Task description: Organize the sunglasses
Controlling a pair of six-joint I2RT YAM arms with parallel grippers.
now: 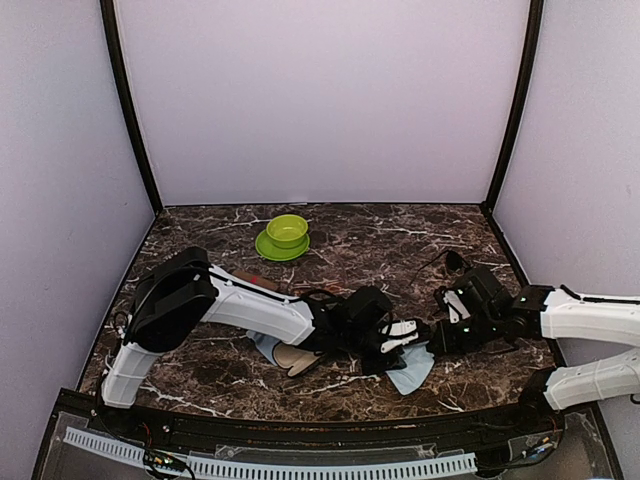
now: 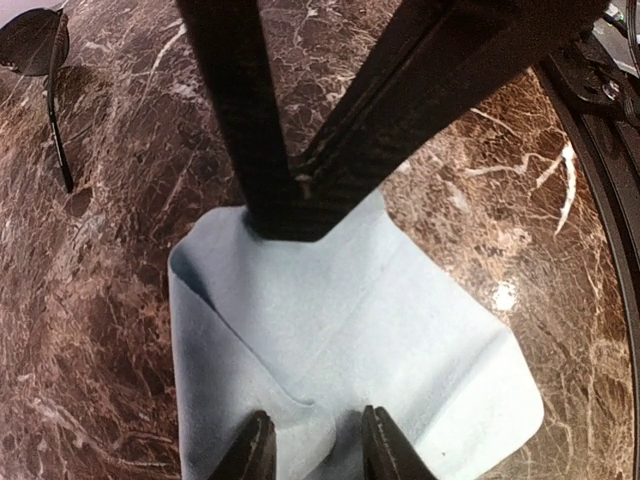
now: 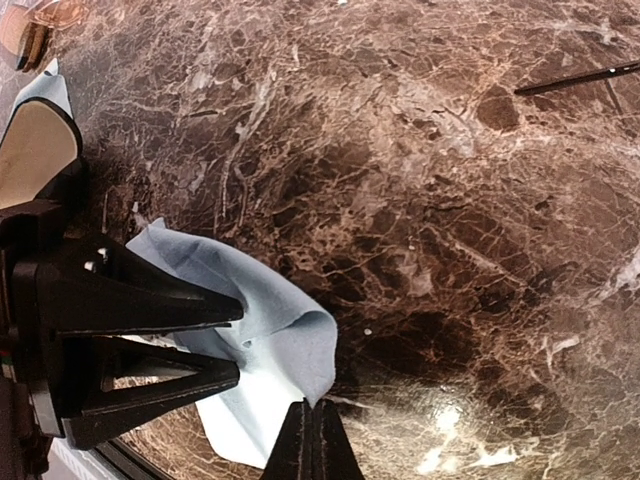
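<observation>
A light blue cloth (image 1: 408, 375) (image 2: 420, 340) (image 3: 270, 295) lies folded and creased on the dark marble table. My left gripper (image 1: 398, 358) is over it with its fingers apart; in the right wrist view they reach across the cloth. My right gripper (image 1: 434, 346) is shut at the cloth's right edge, where the cloth's corner meets its tips; whether it pinches cloth is unclear. Dark sunglasses (image 1: 454, 261) (image 2: 35, 45) lie behind the right gripper, a thin arm stretching out from the lens.
An open tan-lined case (image 1: 297, 358) (image 3: 35, 150) with another blue cloth lies left of the cloth, partly hidden by my left arm. A green bowl (image 1: 287, 230) on a green plate (image 1: 270, 249) stands at the back. The back of the table is mostly clear, bounded by white walls.
</observation>
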